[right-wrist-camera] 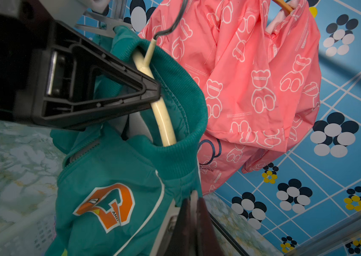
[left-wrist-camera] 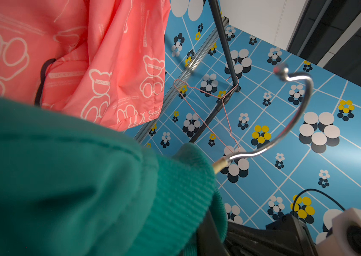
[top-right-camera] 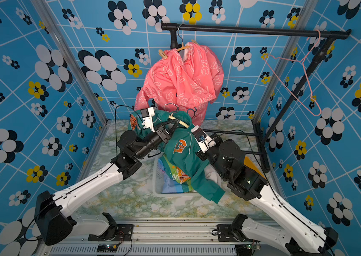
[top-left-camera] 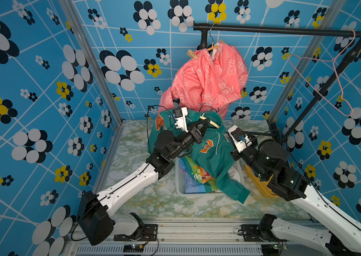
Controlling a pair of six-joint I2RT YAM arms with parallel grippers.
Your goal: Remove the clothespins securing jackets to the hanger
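Note:
A green jacket (top-left-camera: pixel 209 149) hangs on a cream hanger (right-wrist-camera: pixel 163 121), whose bar shows inside the collar. My left gripper is shut on this hanger bar; its hook (left-wrist-camera: pixel 265 145) points up and is free of any rail. One grey clothespin (right-wrist-camera: pixel 110 27) bites the jacket's far shoulder. Another grey clothespin (right-wrist-camera: pixel 167 224) is at the near shoulder, partly covered by my right gripper. The right fingers are shut and blurred at that shoulder; whether they touch that clothespin I cannot tell.
A pink jacket (top-left-camera: pixel 208 79) with wooden clothespins (top-left-camera: pixel 192 54) hangs from the black rail (top-left-camera: pixel 274 29) behind. Under the green jacket stands a white basket (top-left-camera: pixel 180 181) with folded clothes. A yellow container (top-left-camera: pixel 263 183) sits right. An empty pink hanger (top-left-camera: pixel 338 76) hangs at right.

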